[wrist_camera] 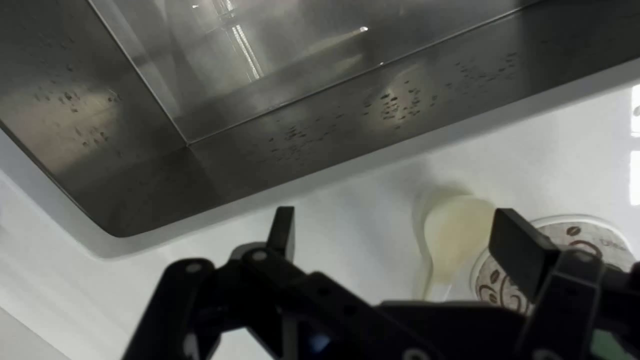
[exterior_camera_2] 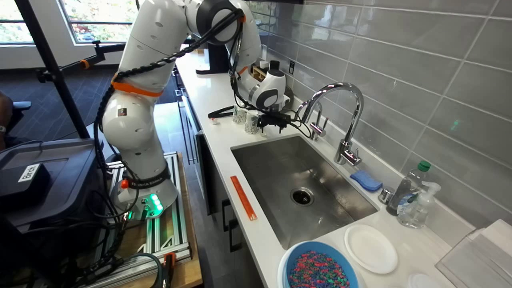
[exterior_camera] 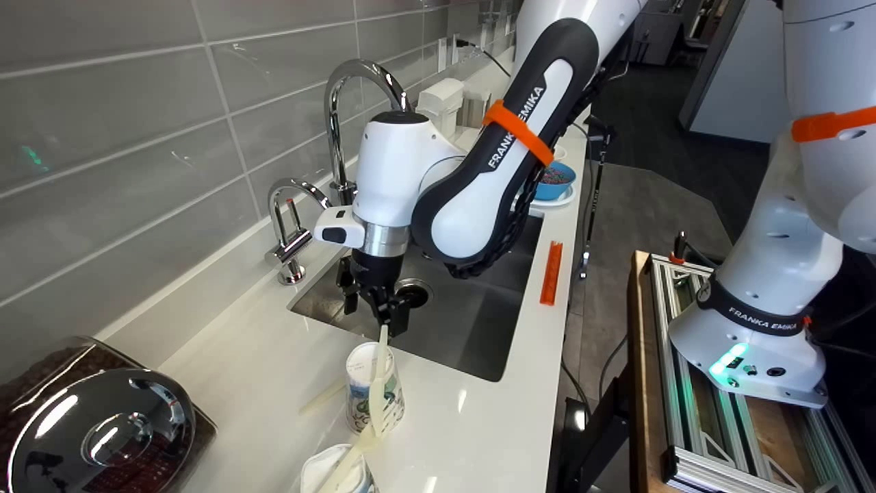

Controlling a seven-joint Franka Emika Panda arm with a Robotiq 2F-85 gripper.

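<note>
My gripper [exterior_camera: 375, 311] hangs open above the counter beside the sink's near edge. In the wrist view its two fingers are wide apart with nothing gripped. A pale utensil [wrist_camera: 459, 231], its rounded end upward, shows in the gap close to the right finger [wrist_camera: 519, 249]. Partly hidden behind that finger is a patterned paper cup [wrist_camera: 501, 288]. Exterior view 1 shows the upside-down cup [exterior_camera: 361, 402] just below my gripper, the pale slotted utensil [exterior_camera: 377, 402] slanting across it. Its tip appears close to one finger; contact cannot be told. A second cup [exterior_camera: 357, 479] stands nearer the camera.
The steel sink [exterior_camera_2: 307, 165] is empty, with a tall faucet [exterior_camera_2: 357, 110] behind it. An orange strip [exterior_camera_2: 243, 197] lies along the counter's front edge. A blue bowl [exterior_camera_2: 293, 259] of coloured bits stands at the far end. A lidded pot [exterior_camera: 107, 435] sits near the wall.
</note>
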